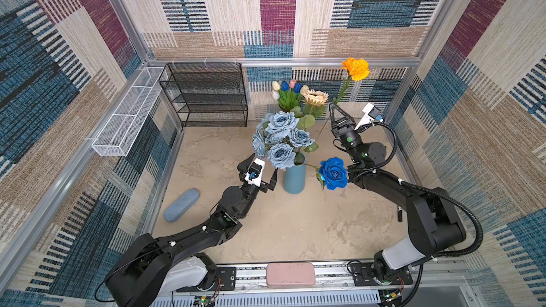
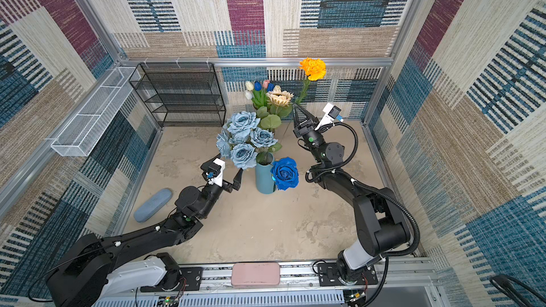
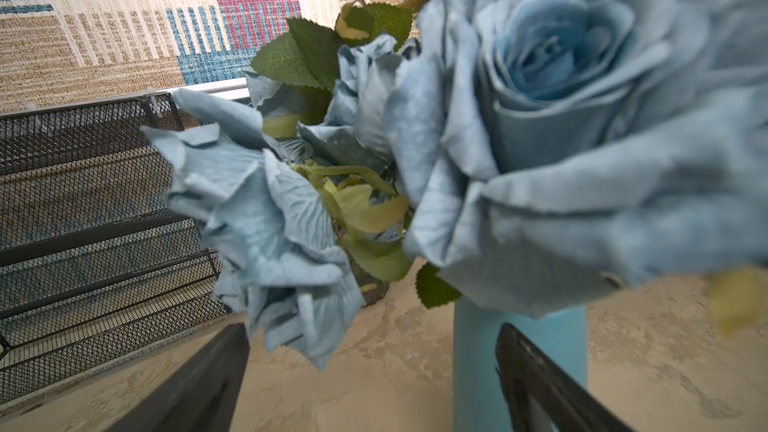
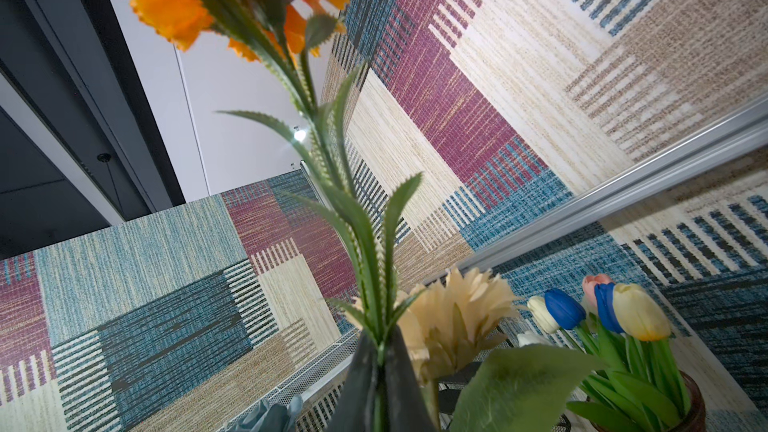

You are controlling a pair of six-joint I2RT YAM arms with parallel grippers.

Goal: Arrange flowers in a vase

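Note:
The teal vase (image 1: 294,179) stands upright mid-table, holding pale blue roses (image 1: 282,125), a cream flower (image 1: 315,97) and a deep blue rose (image 1: 333,173) leaning out to the right. My right gripper is shut on the green stem (image 4: 370,272) of an orange flower (image 1: 356,68), which rises above the fingers beyond the vase's right side. Left of the vase, my left gripper stands open with nothing between its fingers. In the left wrist view the roses crowd the space above its fingers, and the vase (image 3: 480,376) shows behind the right one.
Potted tulips (image 1: 289,96) stand behind the vase. A black mesh rack (image 1: 207,93) is at the back left, and a white wire basket (image 1: 128,113) hangs on the left. A grey-blue case (image 1: 181,204) lies front left. The front table is otherwise clear.

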